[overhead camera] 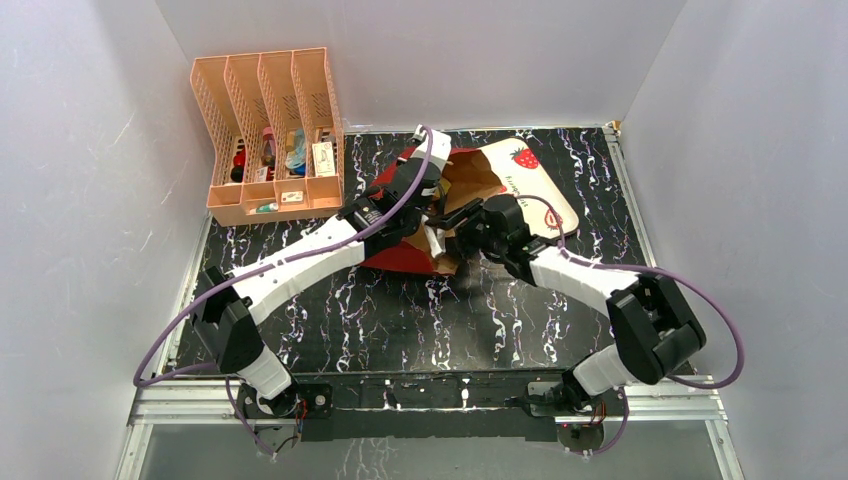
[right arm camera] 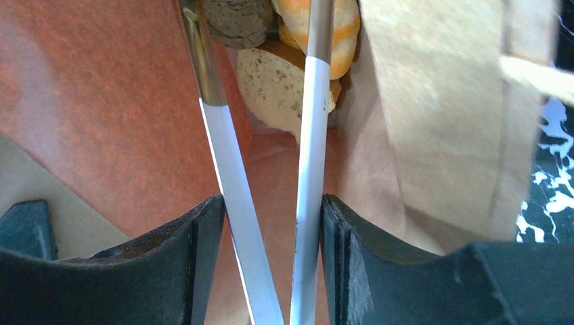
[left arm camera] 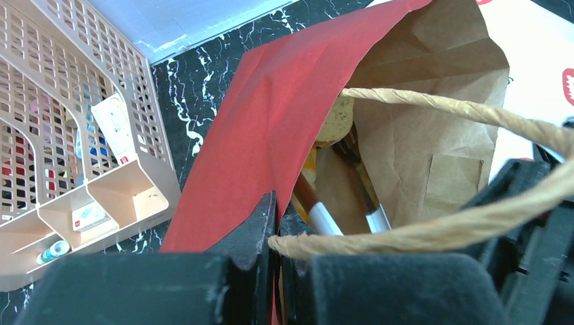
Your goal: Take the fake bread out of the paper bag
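Note:
The paper bag (left arm camera: 271,101), red outside and brown inside, lies with its mouth toward the right. My left gripper is shut on the bag's edge, with the twisted handle (left arm camera: 406,230) across its tips. Tongs (right arm camera: 233,156) with white arms and brown tips reach into the bag. My right gripper has its fingers pressed against the outer sides of both arms, which stand apart. Deeper inside lie a pale speckled bread slice (right arm camera: 271,84), an orange-yellow bread piece (right arm camera: 346,34) and a round brown piece (right arm camera: 240,24). The tongs' tips run out of view.
A peach organizer (overhead camera: 268,130) with small items stands at the back left. Behind the right arm lies a white board (overhead camera: 530,185) with strawberry prints. The front of the dark marbled table (overhead camera: 420,320) is clear.

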